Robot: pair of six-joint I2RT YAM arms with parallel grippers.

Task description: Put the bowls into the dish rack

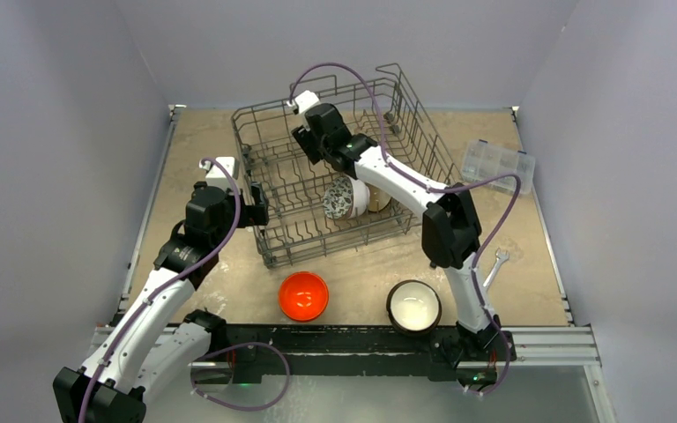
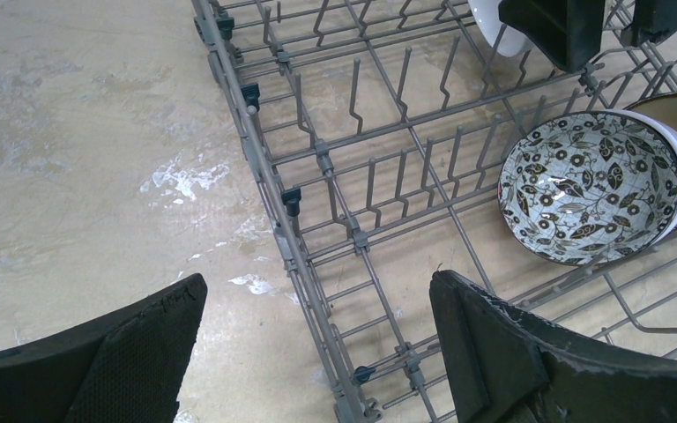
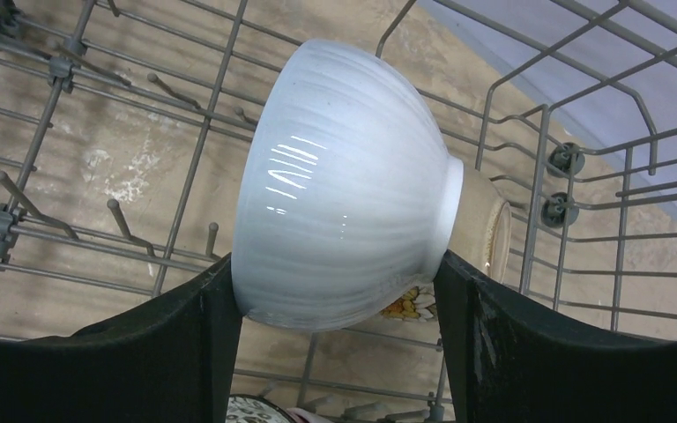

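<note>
My right gripper is down in the back of the dish rack (image 1: 264,256), its fingers either side of a white bowl (image 3: 335,167) on its side; whether they grip it firmly is hard to tell. A beige bowl (image 3: 485,229) is behind it. A flower-patterned bowl (image 2: 586,185) and a tan bowl (image 1: 377,198) rest on edge in the front right. My left gripper stands open over the rack's left edge, empty. A red bowl (image 1: 303,296) and a dark-rimmed white bowl (image 1: 413,307) sit on the table in front of the rack.
A clear compartment box (image 1: 497,166) lies right of the rack, with a wrench (image 1: 499,263) nearer the front. Grey walls surround the worktop at the back and sides. Bare tabletop shows left of the rack.
</note>
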